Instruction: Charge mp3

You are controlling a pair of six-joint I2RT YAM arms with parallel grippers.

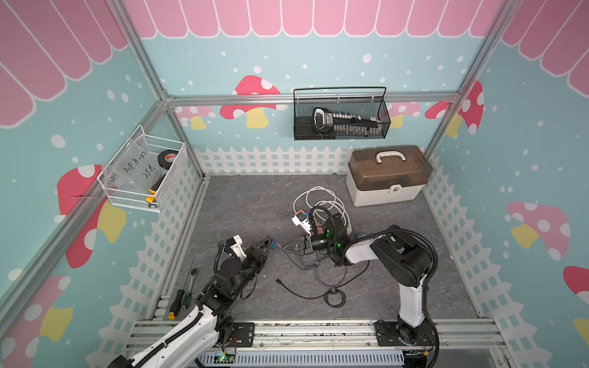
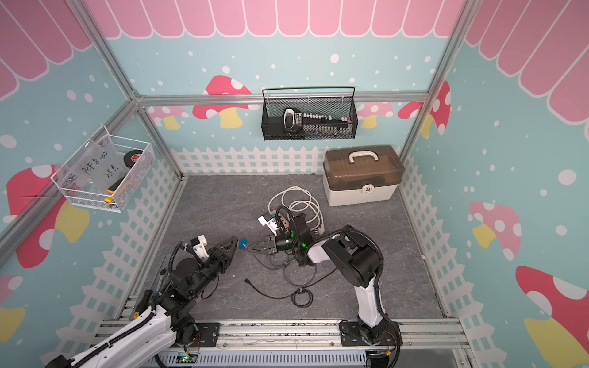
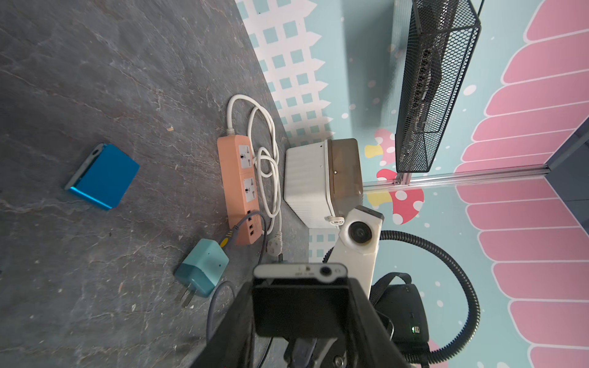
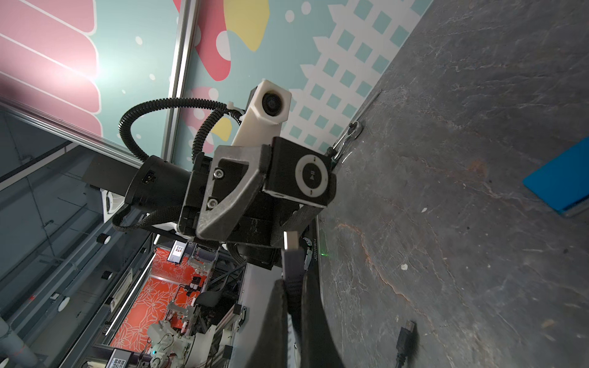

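A small black mp3 player (image 4: 300, 171) with a round white control ring is held in my left gripper (image 1: 270, 241), its fingers on either side. In the left wrist view its pale edge (image 3: 300, 270) with small openings faces up the picture. My right gripper (image 1: 284, 247) is shut on a slim dark cable plug (image 4: 293, 260) with a bright metal tip. The plug points toward the player, and in the top views a small gap shows between the two grippers. A blue player-like box (image 3: 107, 178) lies on the floor nearby.
An orange power strip (image 3: 233, 178) with a white cord and a teal adapter (image 3: 202, 266) lie on the floor. A loose black cable end (image 4: 405, 343) rests below the right gripper. The brown-lidded toolbox (image 1: 389, 174) stands at the back right.
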